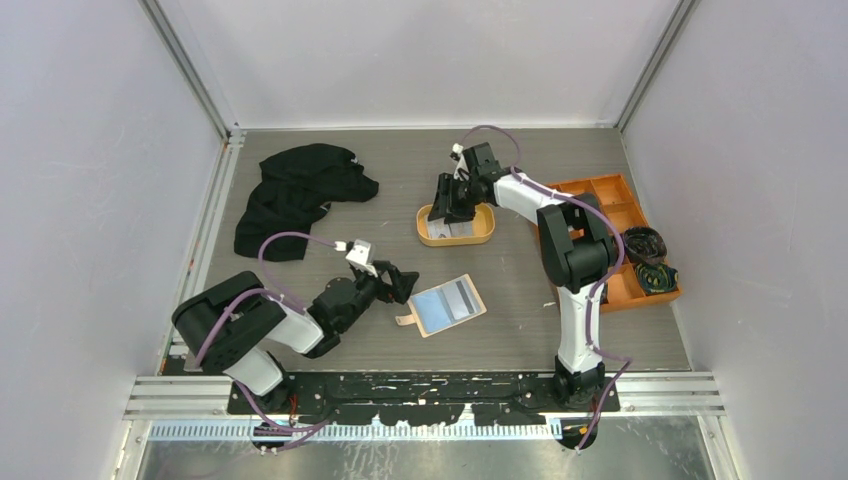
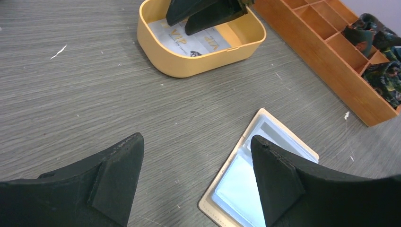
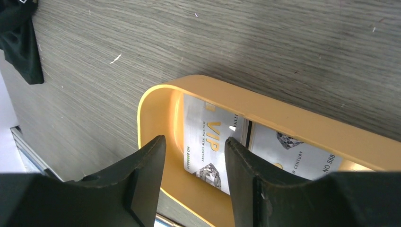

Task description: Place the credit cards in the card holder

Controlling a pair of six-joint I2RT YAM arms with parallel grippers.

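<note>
Two silvery cards lie flat in a yellow oval tray [image 1: 486, 236]. In the right wrist view one VIP card [image 3: 201, 137] is at the tray's left end, with the other card [image 3: 288, 153] to its right. My right gripper is part open above the left card, its fingers apart and no card held between them. The card holder [image 1: 447, 305] lies spread on the table, blue-clear pockets up, strap to the left. My left gripper [image 1: 404, 286] hovers by the holder's upper left corner, open and empty; its right finger [image 2: 274, 175] covers part of the holder in the left wrist view.
An orange compartment box [image 1: 632, 298] with dark rolled cloths [image 1: 655, 278] stands at the right, partly under the right arm. A black garment [image 1: 300, 195] lies at the back left. Bare table separates tray and holder.
</note>
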